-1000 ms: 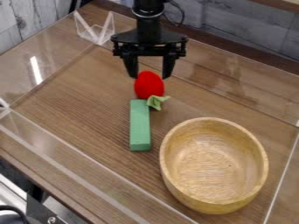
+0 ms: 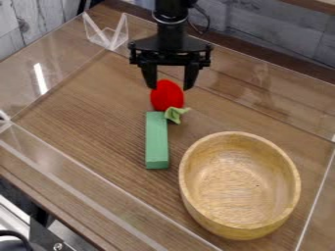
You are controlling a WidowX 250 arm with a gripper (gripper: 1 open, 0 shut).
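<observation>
My gripper, a black two-fingered tool on an arm reaching in from the top, hangs open, its fingers spread wide over a red object with a green leafy end, which looks like a toy strawberry or radish. A green bar lies on the wooden table just toward the front from it.
A large yellow bowl fills the front right of the table. Clear plastic pieces stand at the back left. The left and the right rear of the table are otherwise bare.
The gripper has shifted very slightly over the red object. The objects on the table look unchanged.
</observation>
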